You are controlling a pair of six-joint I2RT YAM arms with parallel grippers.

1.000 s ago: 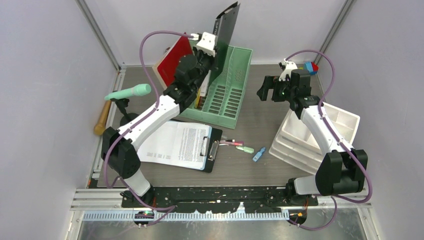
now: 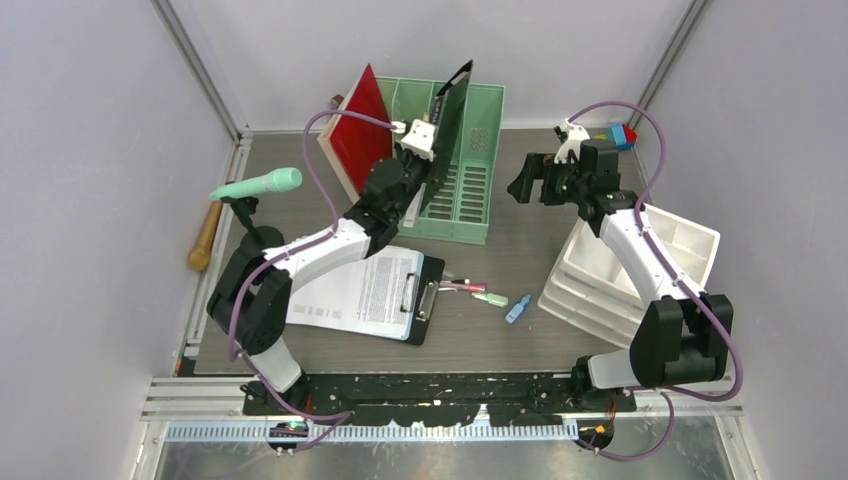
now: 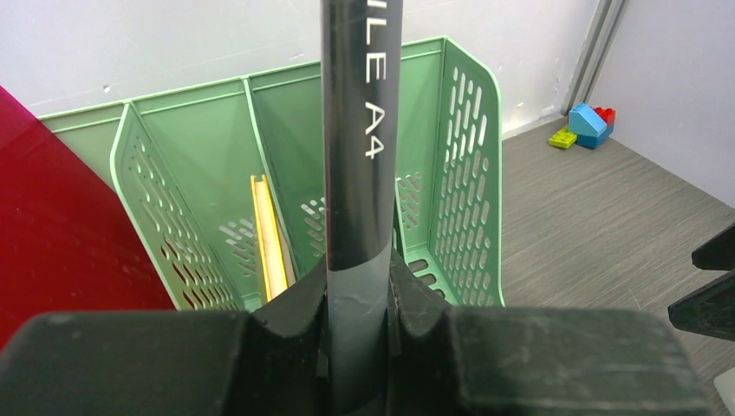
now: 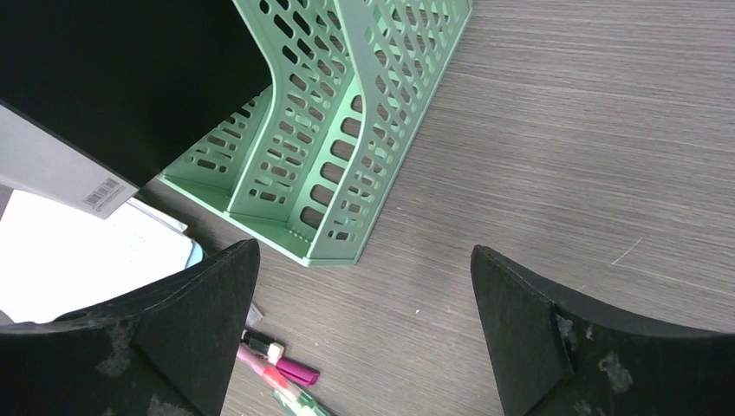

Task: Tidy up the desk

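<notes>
The black file (image 2: 458, 125), marked "FILE A4" on its spine (image 3: 362, 130), stands on edge in or just over the green rack (image 2: 478, 160). How deep it sits cannot be told. My left gripper has its fingers on either side of the spine; whether they press on it is unclear. Through the right wrist view, the file's dark face (image 4: 130, 69) and a barcoded pale edge (image 4: 104, 192) show at the rack's front. To the rack's right, my right gripper is open and empty above bare table.
A red board (image 2: 362, 130) leans at the rack's left; a yellow item (image 3: 270, 238) stands inside. Papers on a clipboard (image 2: 365, 290), pens (image 2: 463, 285) and a blue bottle (image 2: 517, 308) lie in front. White trays (image 2: 600, 280) occupy the right, a green microphone the left.
My left gripper and the file have come down and toward the front over the last second. The rack has shifted slightly right and back. The right arm has barely moved.
</notes>
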